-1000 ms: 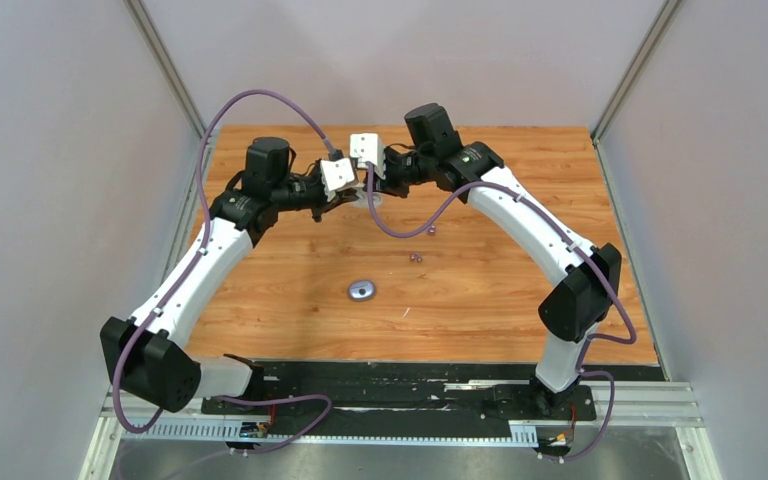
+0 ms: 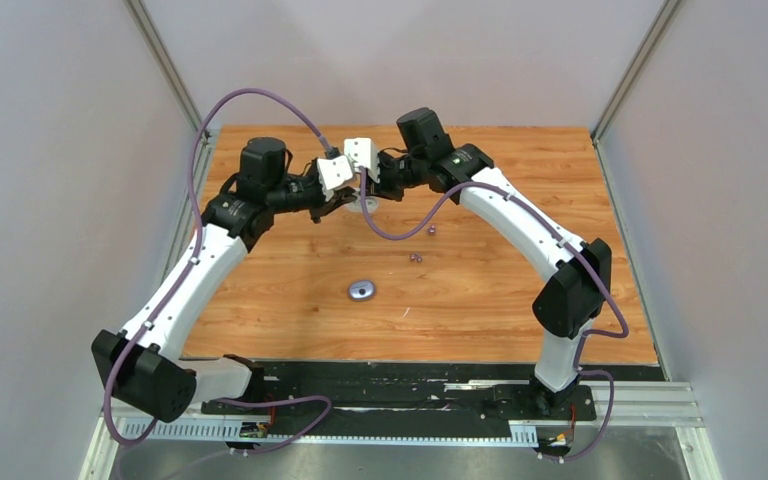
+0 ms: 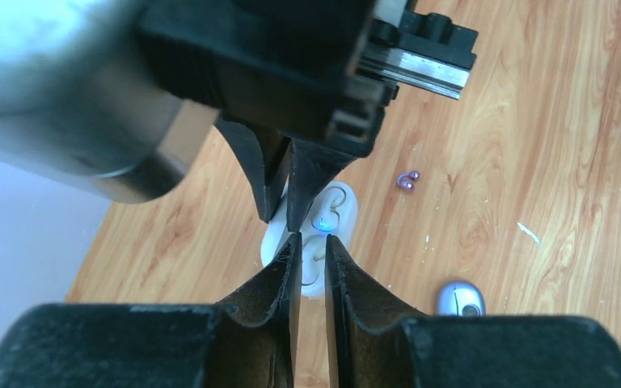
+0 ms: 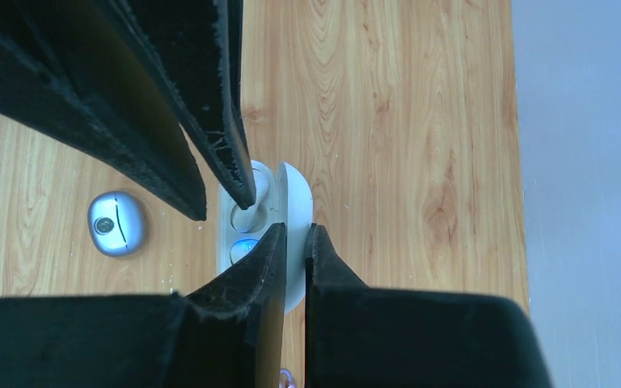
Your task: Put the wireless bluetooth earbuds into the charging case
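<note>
A white open charging case (image 4: 295,234) is gripped at its lid by my right gripper, in the right wrist view. Its inner cavities show, one with a blue glint. In the left wrist view my left gripper is over the case (image 3: 341,212), its fingertips close together with a narrow gap; nothing clearly shows between them. The other arm's dark fingers reach across that view above the case. In the top view both grippers (image 2: 345,200) meet at the back centre, mostly hiding the case.
A silver oval case (image 2: 361,290) lies front-centre on the wooden table. Small purple earbud-like pieces (image 2: 415,258) (image 2: 432,230) lie right of centre. The table's front and right are otherwise clear.
Both arms shifted slightly left since one second ago in the top view. Over the last second they have barely moved, the left one rising slightly and toward the front.
</note>
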